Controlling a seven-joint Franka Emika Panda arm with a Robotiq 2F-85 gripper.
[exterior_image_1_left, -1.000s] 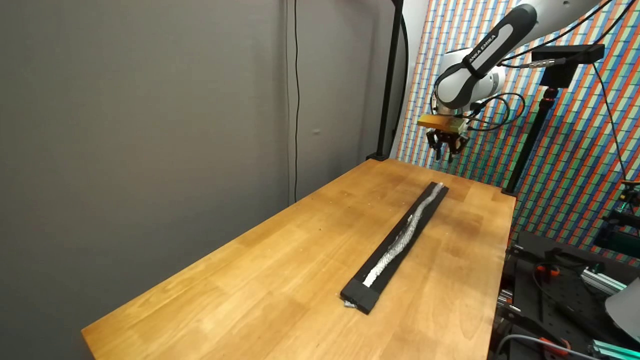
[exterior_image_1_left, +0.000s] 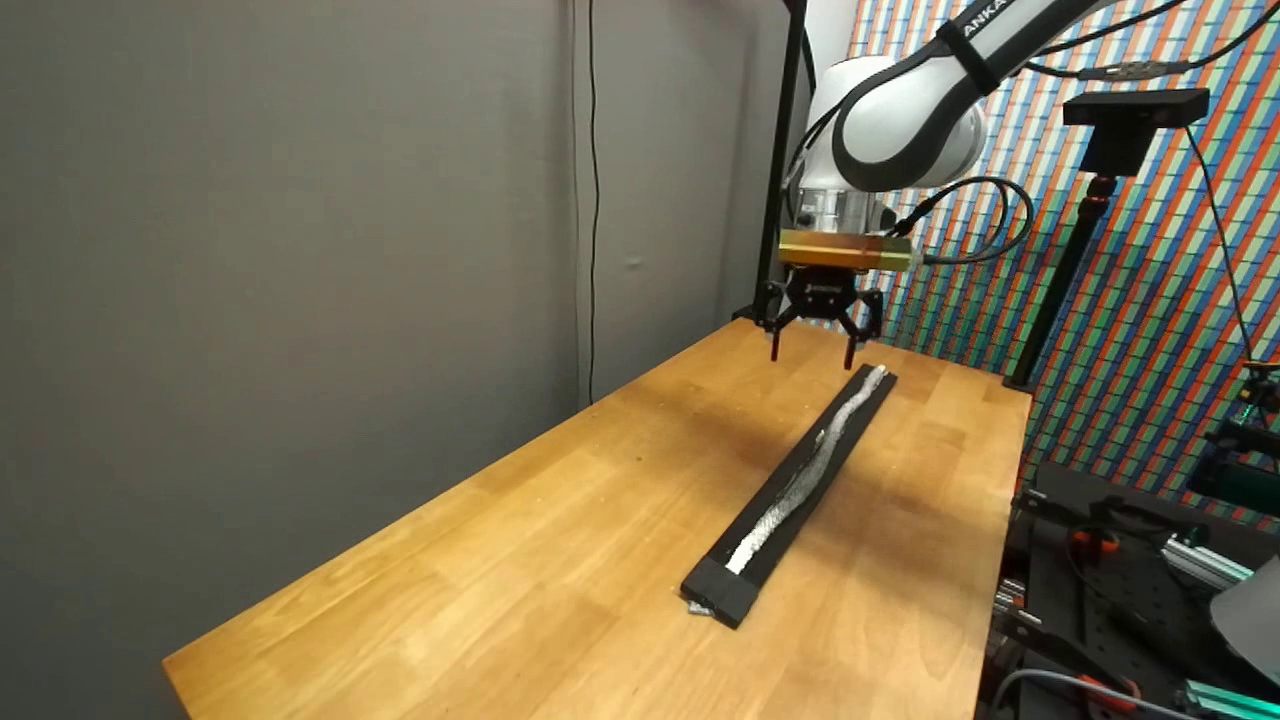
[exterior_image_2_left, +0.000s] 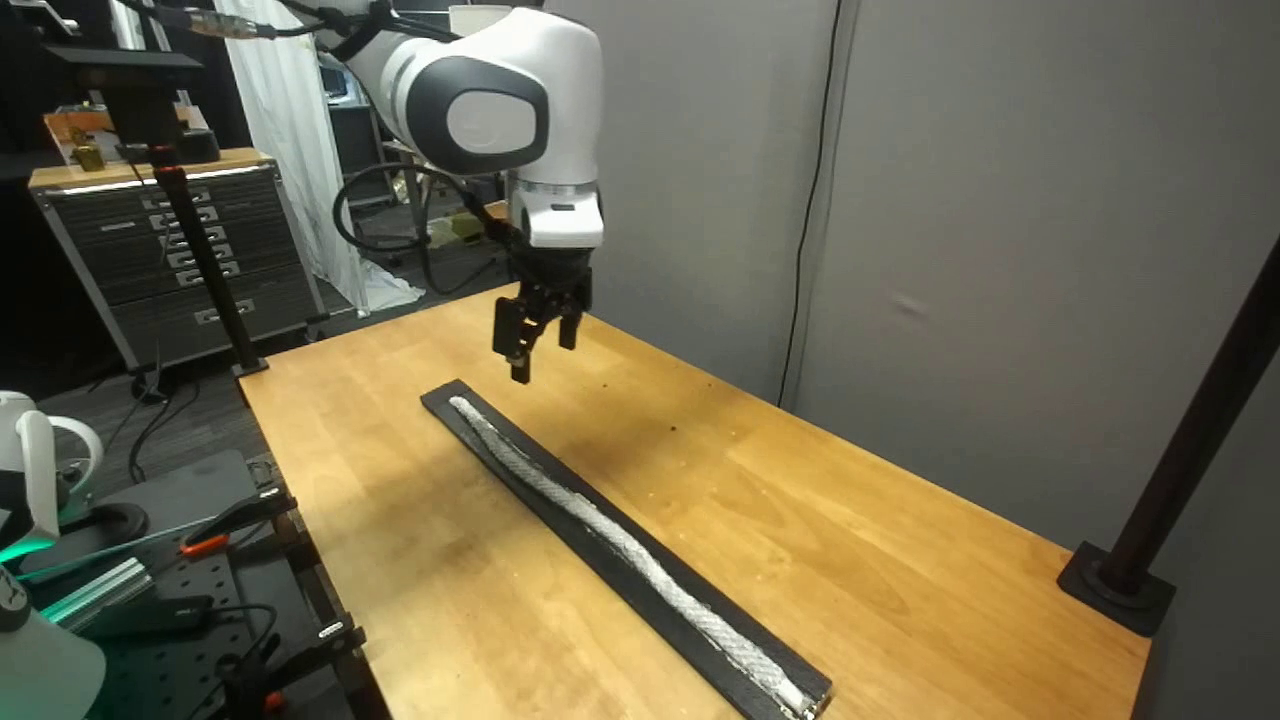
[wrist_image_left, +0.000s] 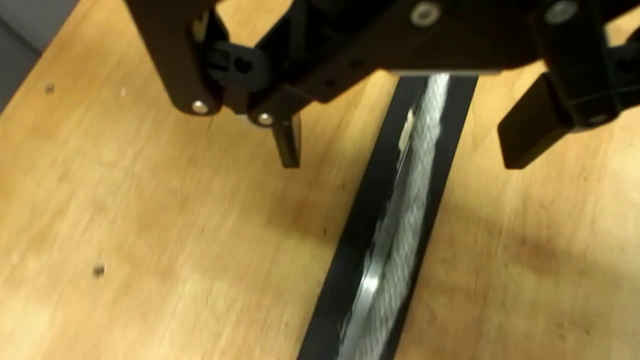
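On the wooden table lies a long black strip (exterior_image_1_left: 782, 480) with a silvery braided sleeve (exterior_image_1_left: 780, 510) running along its length. In exterior view 2 the same strip (exterior_image_2_left: 564, 534) stretches diagonally, and the silvery sleeve (exterior_image_2_left: 612, 534) looks uneven and slightly wavy. My gripper (exterior_image_1_left: 812, 358) hangs in the air above the table near the strip's far end. It is open and holds nothing. From the wrist view, the black strip (wrist_image_left: 354, 240) passes below the gap between my fingers, and both fingertips (wrist_image_left: 289, 147) are clear of it.
The wooden tabletop (exterior_image_1_left: 516, 564) is bare around the strip. A grey wall (exterior_image_1_left: 360, 240) borders one long side. Black posts (exterior_image_1_left: 1062, 276) stand at the table's edges. Beside the other long side is a dark cart (exterior_image_2_left: 192, 600) with tools and cables.
My arm has swung from beyond the table's far edge to over the far part of the table, closer to the camera and the strip. The strip has not moved.
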